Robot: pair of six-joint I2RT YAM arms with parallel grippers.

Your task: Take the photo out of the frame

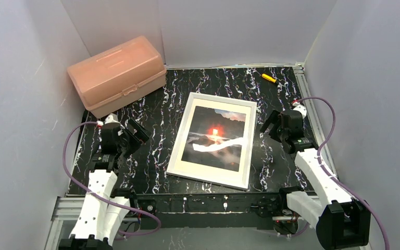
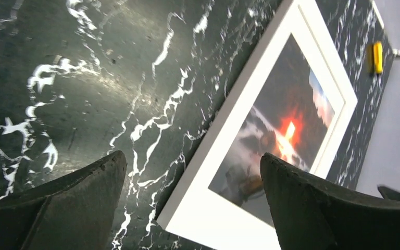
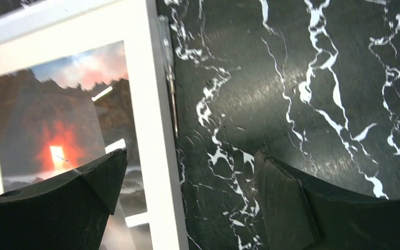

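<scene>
The white picture frame point(image 1: 174, 154) lies flat, face up and slightly turned, in the middle of the dark marbled table. Behind glossy glazing inside it sits the photo point(image 1: 208, 125), a dark landscape with a red sun and bright reflections. My left gripper point(image 1: 145, 135) stands to the left of the frame, open and empty; the frame's side point(image 2: 213, 143) shows between and beyond its fingers in the left wrist view. On the other side, my right gripper point(image 1: 266, 128) is open with nothing held, near the frame's right edge point(image 3: 159, 135). Neither visibly touches the frame.
A closed pink box point(image 1: 117, 75) stands at the back left. Toward the back right lies a yellow-handled tool point(image 1: 268, 78). A slim screwdriver-like tool point(image 3: 170, 67) rests along the frame's right edge. Bare table shows on both sides of the frame.
</scene>
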